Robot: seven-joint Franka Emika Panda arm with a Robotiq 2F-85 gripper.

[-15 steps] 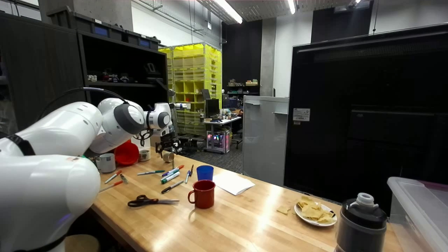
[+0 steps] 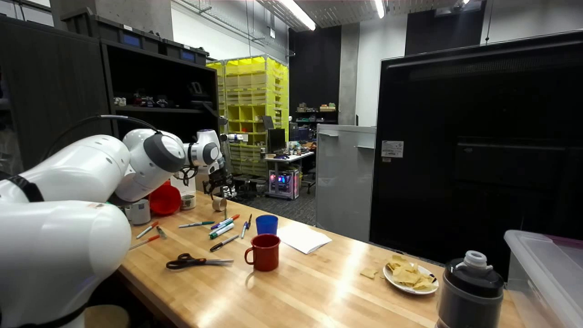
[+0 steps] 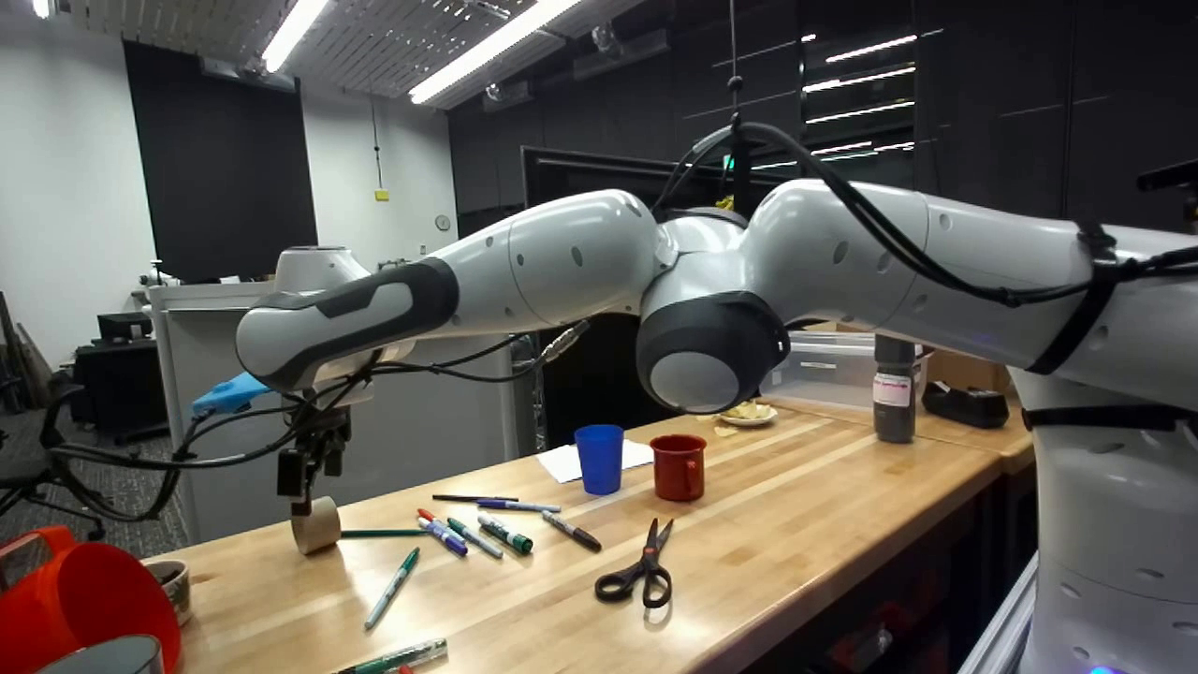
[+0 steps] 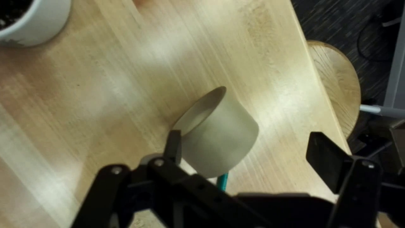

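An empty cardboard tape roll (image 4: 222, 138) lies on its side near the table's far edge, one open end facing up and left in the wrist view. The tip of a teal pen (image 4: 222, 182) shows beside its base. My gripper stands open above the table, its left finger (image 4: 173, 146) over or against the tape roll's rim side, its right finger (image 4: 325, 161) well clear on the other side. Whether the left finger touches the tape roll I cannot tell. In the second exterior view the gripper (image 3: 305, 494) points down at the tape roll.
Near the tape roll stand a white pot (image 4: 41, 22) with dark contents and a red pitcher (image 3: 95, 601). Several pens and markers (image 3: 505, 534), scissors (image 3: 640, 573), a blue cup (image 3: 600, 459) and a red mug (image 3: 679, 467) spread along the table. Its right-hand part has open room.
In the first exterior view my wrist and gripper have risen slightly and shifted a little left. The tape roll looks to be in the same place, or nearly so.
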